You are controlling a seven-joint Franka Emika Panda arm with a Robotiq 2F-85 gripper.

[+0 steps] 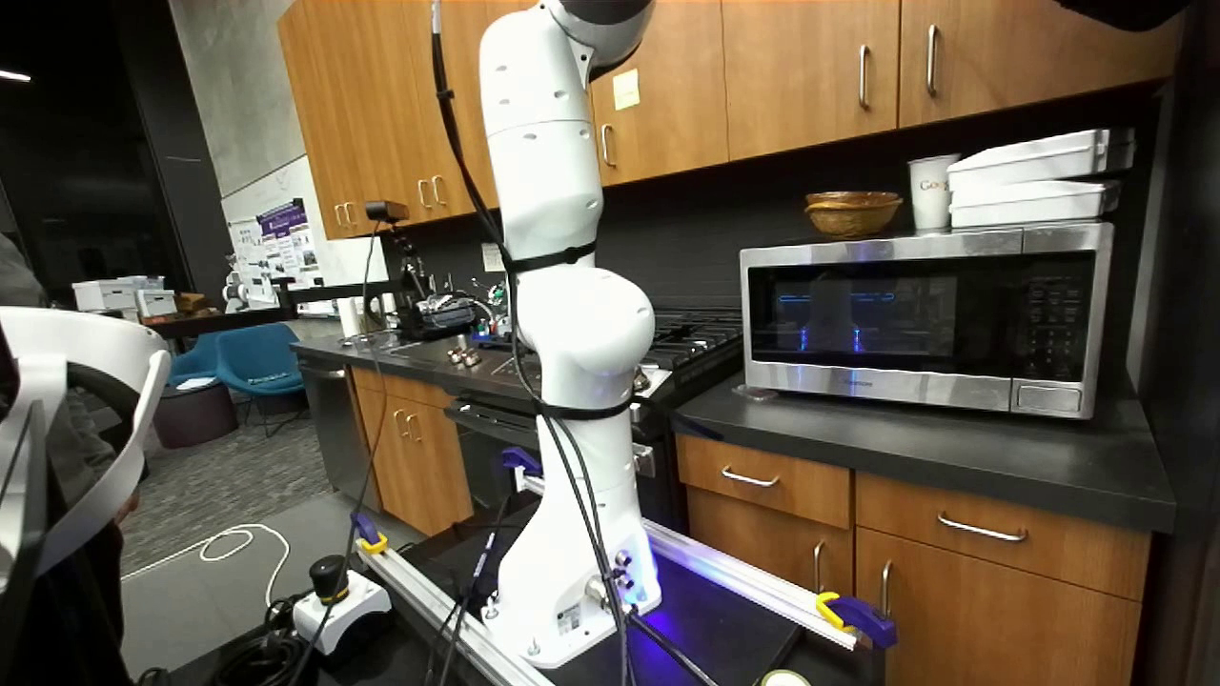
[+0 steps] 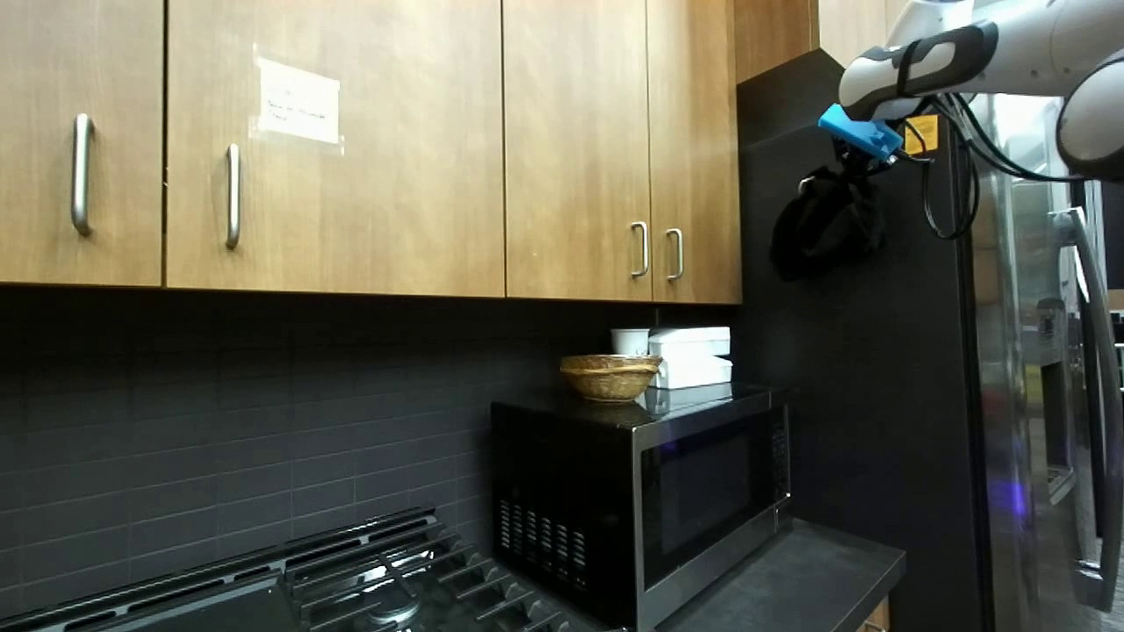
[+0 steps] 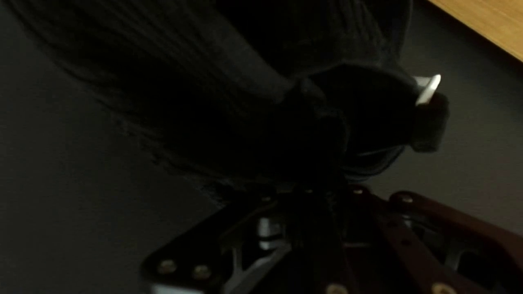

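A dark, soft bundle of black cloth (image 3: 196, 98) with ribbed folds fills much of the wrist view. My gripper is shut on its lower edge there, though the fingertips are lost in the dark fabric. A small white hook-like piece (image 3: 429, 90) on a black block sits at the cloth's right side; whether the cloth touches it I cannot tell. In exterior view 2 the cloth (image 2: 822, 232) hangs below my gripper (image 2: 851, 168), in front of a tall dark panel. Only the cloth's lower edge (image 1: 1127, 10) shows at the top right in exterior view 1.
Upper cabinets (image 2: 590, 137) adjoin the dark panel (image 2: 859, 390). Below stands a microwave (image 1: 926, 320) carrying a wicker basket (image 1: 852, 212), a white cup (image 1: 933, 192) and white trays (image 1: 1029, 183). A steel refrigerator (image 2: 1012, 453) is at the right.
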